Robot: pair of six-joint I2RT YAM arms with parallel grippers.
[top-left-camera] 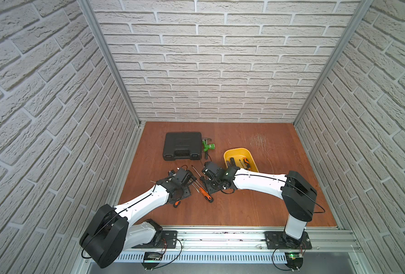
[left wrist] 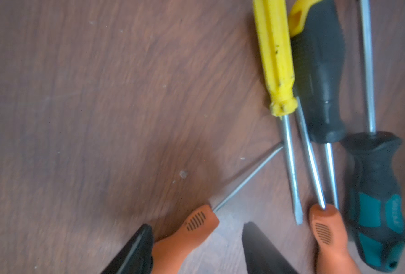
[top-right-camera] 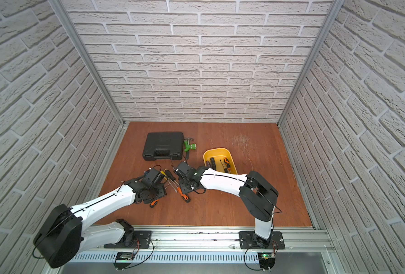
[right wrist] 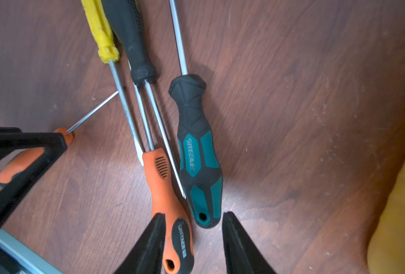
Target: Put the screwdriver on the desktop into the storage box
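Screwdrivers lie bunched on the desktop: a yellow one [left wrist: 275, 54], a black one [right wrist: 131, 45], a teal-and-black one [right wrist: 195, 164], an orange one [right wrist: 166, 191], and a second orange one [left wrist: 184, 237] at an angle. My left gripper is part open over the angled orange one, its fingers apart. My right gripper stands open over the handle ends of the teal and orange screwdrivers, holding nothing visible. The yellow storage box [top-right-camera: 218, 151] sits to the right with tools inside, partly hidden by the right arm.
A black case [top-left-camera: 182, 143] lies at the back left, with a green-and-black tool [top-left-camera: 208, 146] and a hammer beside it. The right and back-right desktop is otherwise clear.
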